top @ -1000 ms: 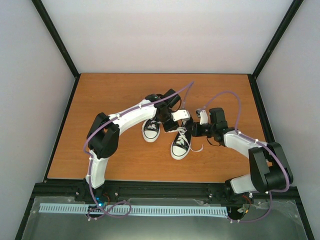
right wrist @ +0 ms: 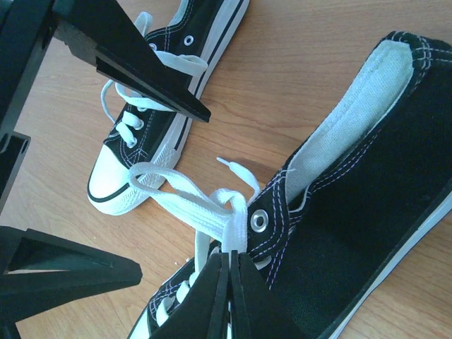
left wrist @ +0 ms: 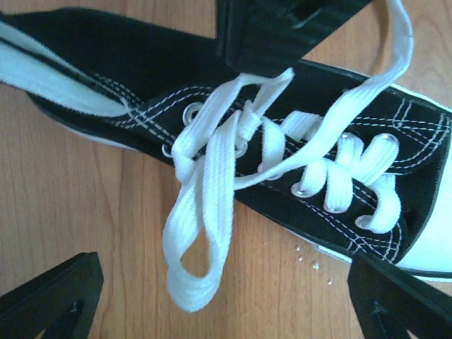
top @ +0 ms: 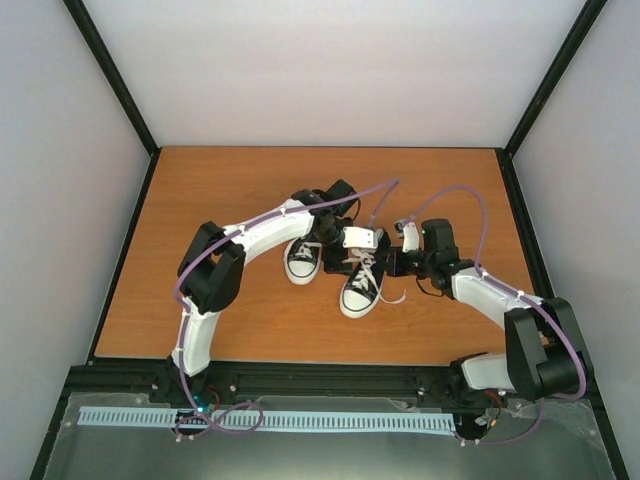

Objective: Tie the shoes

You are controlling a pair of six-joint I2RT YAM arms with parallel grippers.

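The right-hand black shoe (left wrist: 176, 63) has white laces with a loop (left wrist: 200, 275) hanging over its side, in the left wrist view. My left gripper stands open, its fingers (right wrist: 78, 272) wide apart on either side of that loop, touching nothing that I can see. My right gripper is shut at the lace knot (right wrist: 234, 229), with the white lace running into its fingertips. A loose lace strand (left wrist: 374, 88) arcs across the toe side. The left-hand shoe (top: 302, 262) stands beside it, white laces across its front.
Both arms crowd in over the right-hand shoe, the left wrist close above the gap between the shoes. Bare wooden table (top: 220, 310) lies to the left and in front. A loose lace end (top: 400, 298) rests on the table right of the shoe.
My left gripper has shifted slightly, its wrist turning over the space between the shoes, and its fingers now show spread apart. The right arm has moved slightly rightward.
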